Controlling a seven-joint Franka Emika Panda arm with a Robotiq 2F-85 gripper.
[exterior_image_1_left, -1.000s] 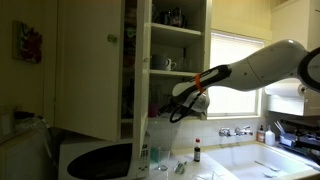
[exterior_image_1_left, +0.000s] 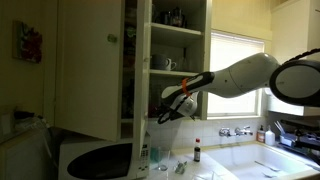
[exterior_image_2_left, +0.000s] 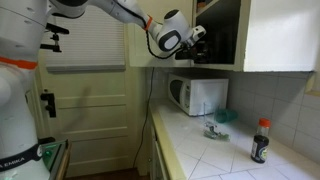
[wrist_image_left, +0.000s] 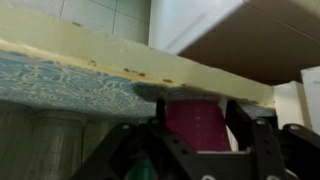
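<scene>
Inside the cupboard, at a lower shelf, my gripper reaches in from the front. Between its dark fingers stands a pink-magenta object (wrist_image_left: 197, 128), close to both of them; whether they press on it cannot be made out. The front edge of the shelf (wrist_image_left: 130, 57) crosses the wrist view just beyond the fingertips. Clear glasses (wrist_image_left: 55, 140) stand left of the fingers, and something green shows low beside the pink object. In exterior view 2 the gripper (exterior_image_2_left: 200, 37) is at the cupboard opening.
An open cupboard door (exterior_image_1_left: 88, 70) hangs left of the shelves, where a white mug (exterior_image_1_left: 170, 64) stands higher up. Below, a microwave (exterior_image_2_left: 195, 94), glasses and a dark bottle with a red cap (exterior_image_2_left: 261, 142) occupy the counter. To the right is a sink (exterior_image_1_left: 255, 160).
My arm has shifted slightly left and a little lower, deeper toward the shelf. The counter items and cupboard door stay where they were.
</scene>
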